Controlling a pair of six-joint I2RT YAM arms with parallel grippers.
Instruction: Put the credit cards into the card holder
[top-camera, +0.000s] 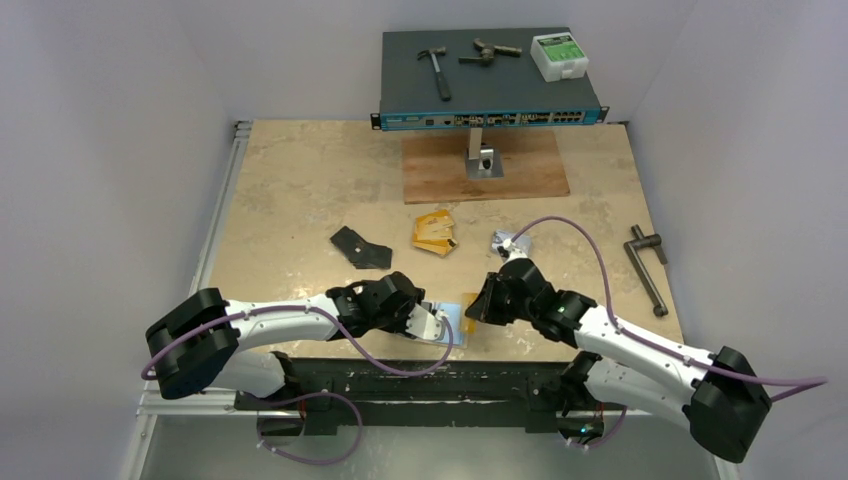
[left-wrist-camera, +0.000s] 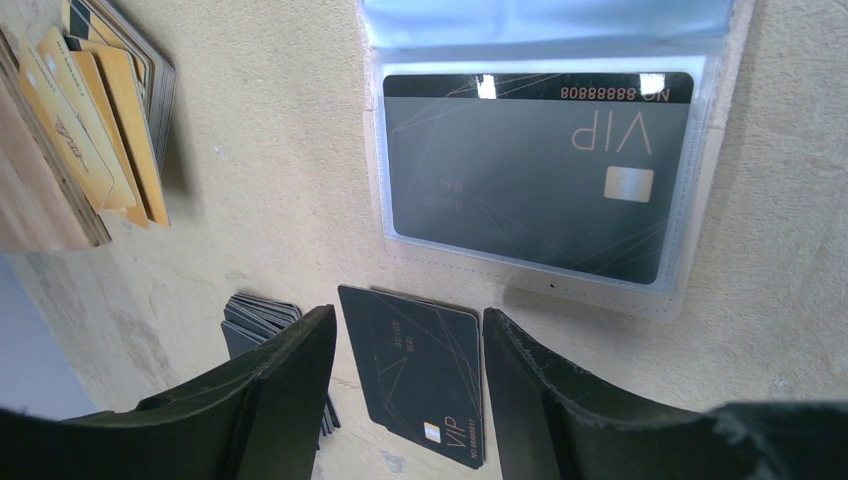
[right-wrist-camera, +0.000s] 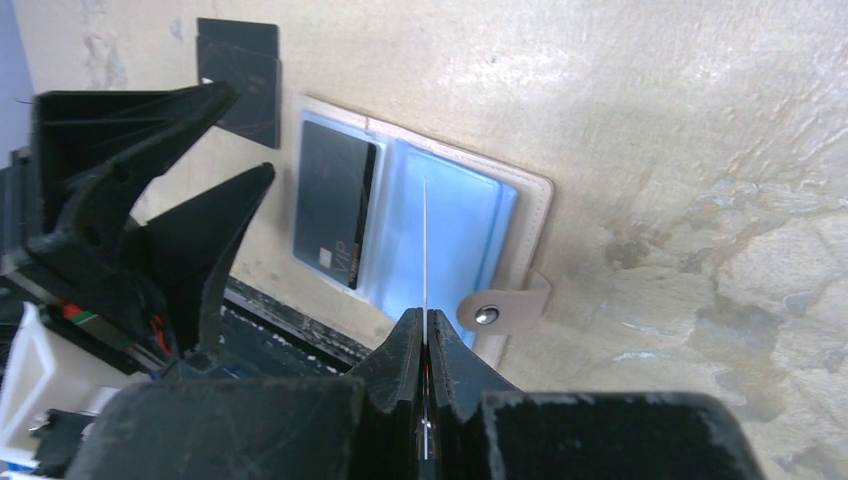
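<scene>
A card holder lies open at the front middle, with a blue pocket (right-wrist-camera: 440, 230) and a clear pocket where a black VIP card (left-wrist-camera: 530, 180) sits. My right gripper is shut on a thin card seen edge-on, standing up over the blue pocket; from above this is a gold card (top-camera: 469, 313). Whether its lower edge touches the pocket, I cannot tell. My left gripper is open at the holder's left side, its fingers apart with nothing held between them. Loose black cards (top-camera: 360, 248) and a pile of gold cards (top-camera: 434, 231) lie behind the holder.
A strap with a snap button (right-wrist-camera: 505, 308) is on the holder's edge. Silvery cards (top-camera: 511, 241) lie behind my right arm. A metal tool (top-camera: 648, 268) rests at the right edge, and the wooden board (top-camera: 430, 178) is at the back. The table's left side is free.
</scene>
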